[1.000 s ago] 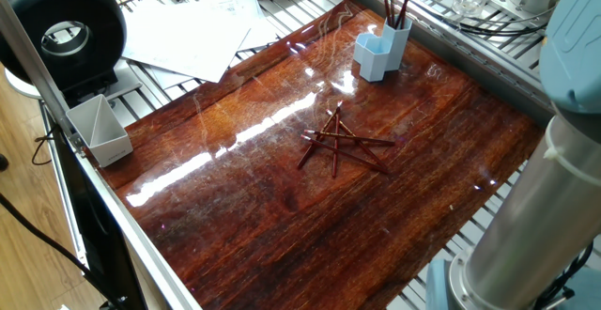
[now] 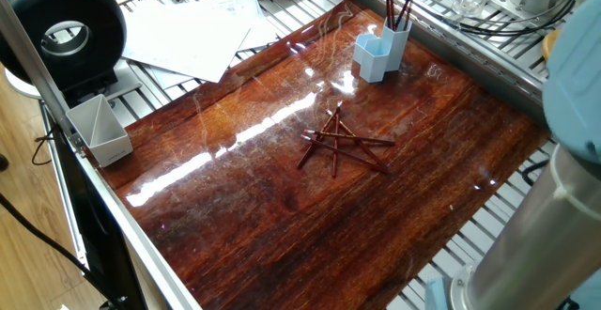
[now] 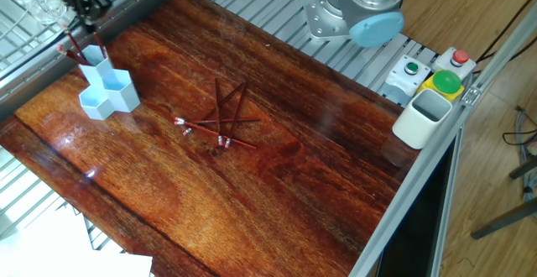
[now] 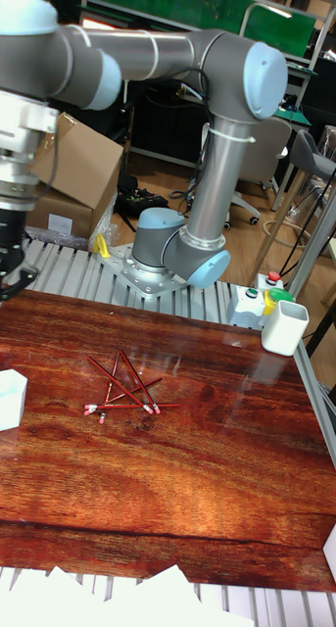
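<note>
Several dark red pencils (image 3: 220, 119) lie crossed in a loose pile mid-table, their pale ends towards the paper side. A pale blue holder (image 3: 106, 92) with hexagonal cells stands near the rail-side edge; other pencils (image 2: 392, 11) stand upright in one of its cells, and its other cells look empty. My black gripper (image 3: 91, 15) hangs over the rail side, close to the tops of those standing pencils. In exterior view 3 the gripper (image 4: 10, 284) is partly cut off at the left edge. Whether its fingers are apart, or hold anything, is too small and dark to make out.
A white open box (image 3: 422, 117) stands at one table corner beside the button boxes (image 3: 445, 82). Another white container (image 2: 100, 131) sits at a different corner. White papers (image 2: 192, 38) lie off the table. Bare wood surrounds the pencil pile.
In exterior view 1 the dark gripper tip above the holder has shifted rightward, and the arm at the right has moved slightly. The pencil pile and the holder have stayed put.
</note>
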